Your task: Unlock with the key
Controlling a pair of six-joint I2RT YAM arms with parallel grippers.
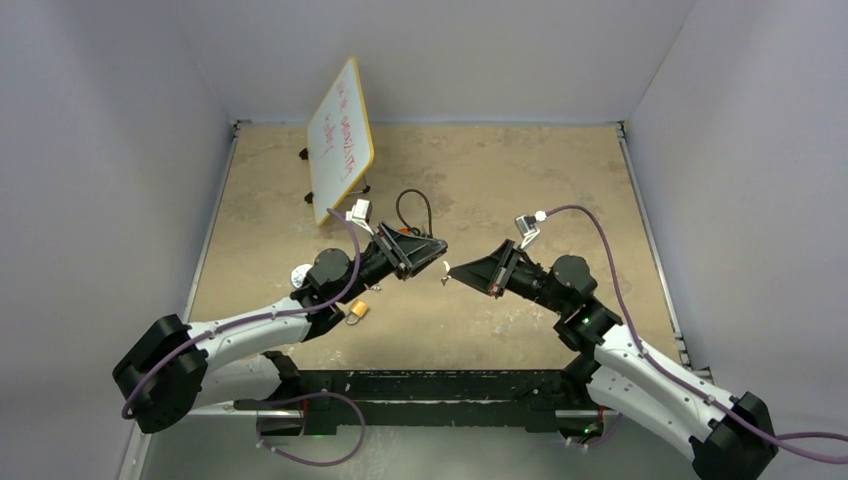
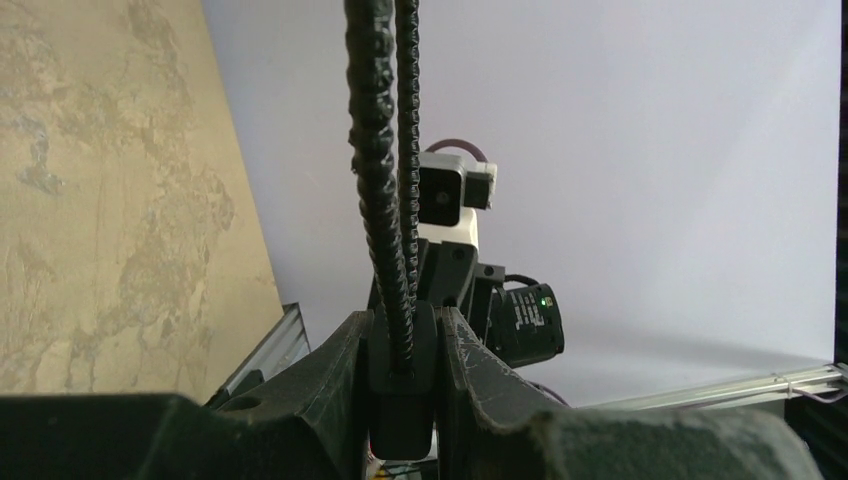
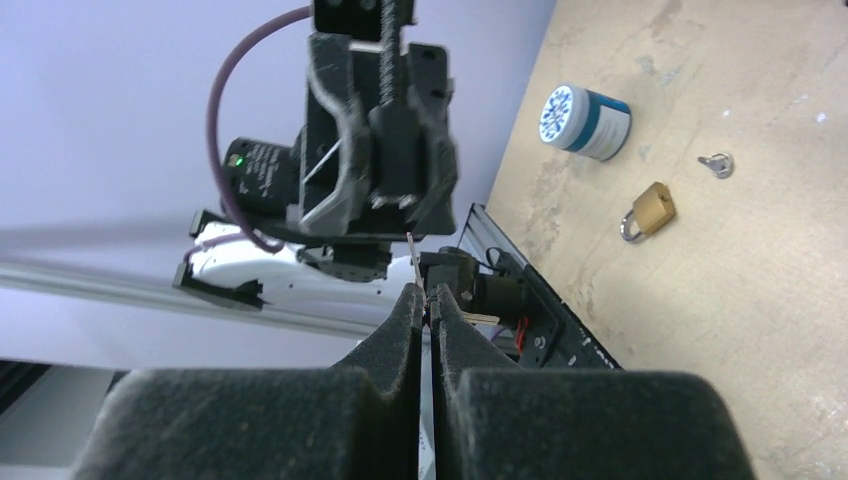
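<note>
My left gripper is shut on the black body of a cable lock [image 2: 400, 415]; its dark braided cable [image 2: 375, 160] rises from the body. In the top view the cable loop [image 1: 414, 192] stands out behind that gripper. Opposite it, my right gripper is shut on a thin metal key [image 3: 415, 262], whose blade points up from the fingertips. Another thin metal piece [image 3: 480, 319] sticks out sideways there. In the right wrist view the key's tip appears just below the lock body [image 3: 396, 150], apart from it. Whether they line up, I cannot tell.
On the table lie a brass padlock [image 3: 655, 208], a small loose metal piece [image 3: 718, 164] and a white and blue jar [image 3: 588, 122]. A whiteboard [image 1: 340, 135] stands at the back left. The table's right side is clear.
</note>
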